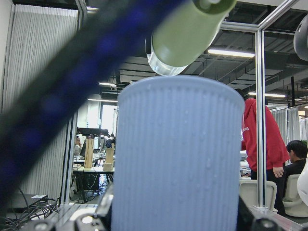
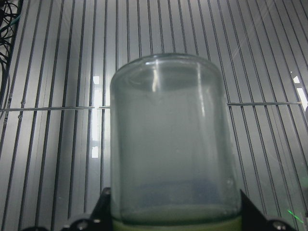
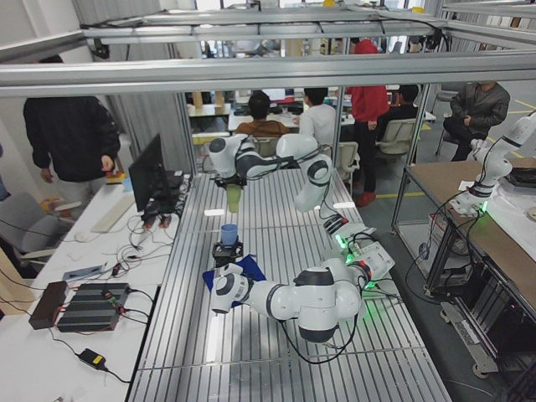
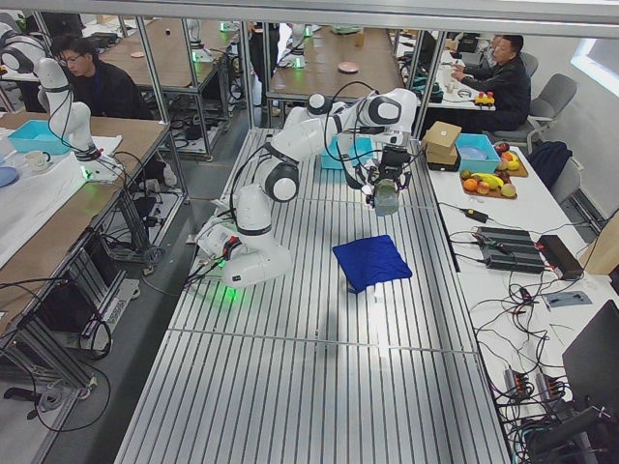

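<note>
My left gripper (image 3: 228,253) is shut on a light blue cup (image 1: 178,159), held upright above the slatted table near a dark blue cloth (image 4: 372,262). My right gripper (image 3: 231,182) is shut on a green bottle or cup with a clear end (image 2: 171,134), held higher and farther back. In the left wrist view the green vessel (image 1: 183,38) hangs tilted above and behind the blue cup. A dark blurred band crosses that view's upper left.
The slatted table (image 4: 309,396) has much bare room. A side desk (image 3: 67,360) along the left holds a monitor, power boxes and cables. Cyan bins (image 4: 473,153) stand at the back, with fruit and cardboard boxes beside one. Metal frame bars run overhead.
</note>
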